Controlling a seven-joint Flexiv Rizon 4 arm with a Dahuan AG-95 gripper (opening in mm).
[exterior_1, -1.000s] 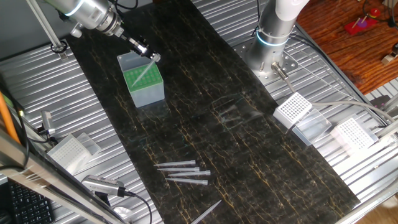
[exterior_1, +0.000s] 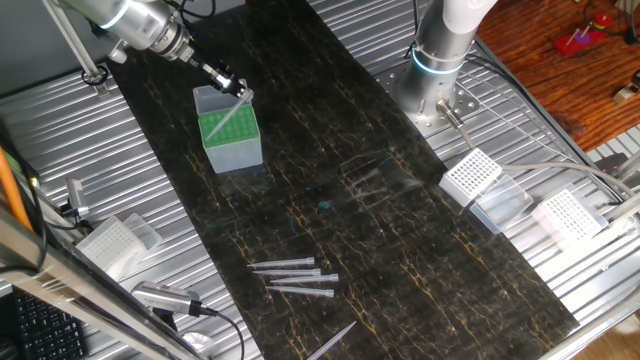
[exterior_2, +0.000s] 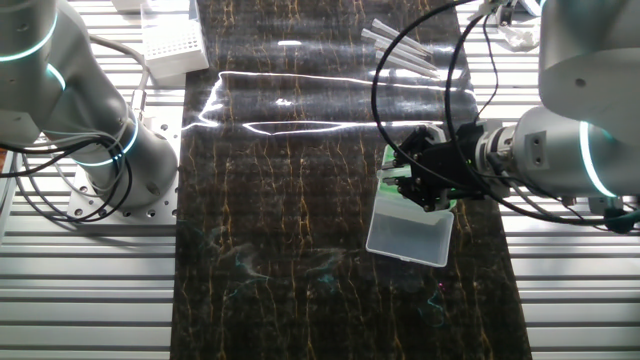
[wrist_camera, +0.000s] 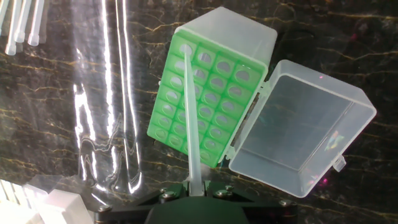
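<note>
My gripper (exterior_1: 246, 92) is shut on the wide end of a long translucent pipette tip (wrist_camera: 192, 124). In the wrist view the tip slants over the green rack top (wrist_camera: 214, 99) of an open box (wrist_camera: 230, 31), its narrow end at the corner hole in the upper left. Whether that end has entered the hole I cannot tell. The visible holes of the rack look empty. The clear lid (wrist_camera: 298, 130) is hinged open to the right of the box. In exterior view 2 my gripper (exterior_2: 397, 172) covers much of the green rack.
Several loose pipette tips (exterior_1: 300, 275) lie on the dark marbled mat (exterior_1: 330, 200), and another tip (exterior_1: 332, 341) is near its front edge. White racks (exterior_1: 470, 175) stand right of the mat beside a second arm base (exterior_1: 432, 95). The mat's middle is clear.
My gripper has shifted slightly left in exterior view 1, still with the tip. The box and its lid have turned a little.
</note>
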